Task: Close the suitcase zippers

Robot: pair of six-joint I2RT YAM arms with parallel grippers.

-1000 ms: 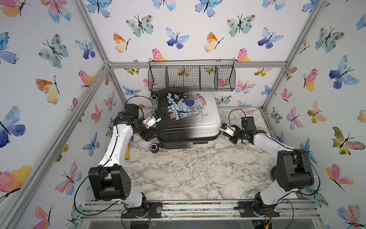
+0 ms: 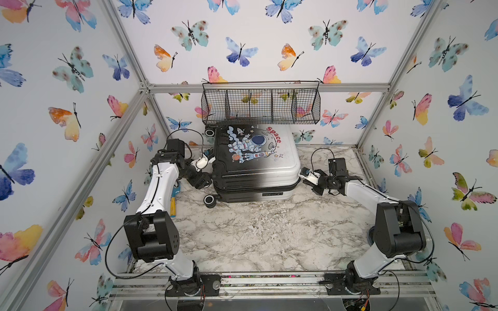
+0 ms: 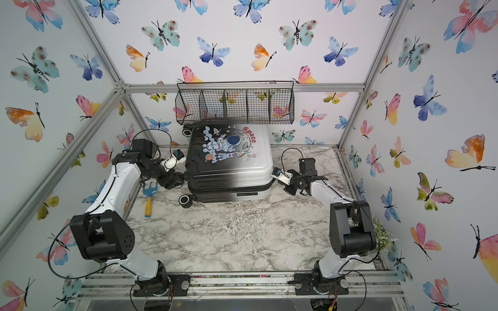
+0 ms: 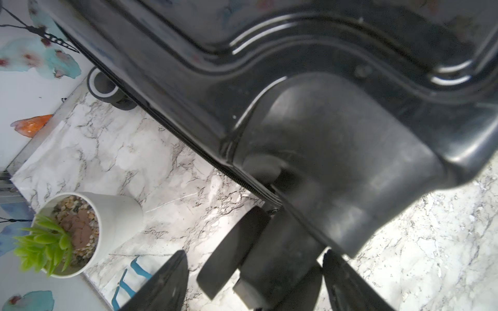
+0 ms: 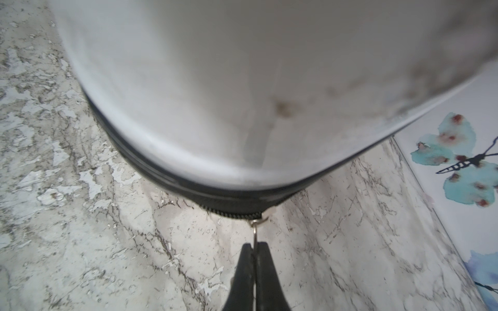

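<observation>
A closed-lidded suitcase (image 2: 254, 171), black fading to white with a space print, lies flat on the table. At its right-hand corner, my right gripper is shut with a thin metal zipper pull (image 5: 254, 230) running between its fingertips; the slider sits on the black zipper band (image 5: 228, 213) under the white shell. My left gripper stands open at the suitcase's left-hand side, its fingers on either side of a wheel (image 4: 280, 259). Zipper teeth (image 4: 233, 176) show along the edge there. No second zipper pull can be made out.
A white potted succulent (image 4: 119, 220) stands left of the suitcase. A blue fork-like tool with a yellow handle (image 3: 148, 208) lies near the left arm. The wire basket (image 2: 260, 105) hangs behind the suitcase. The front of the table (image 2: 269, 238) is clear.
Over the last second my left gripper has shifted slightly left, a little away from the suitcase. The right arm and the suitcase look unmoved.
</observation>
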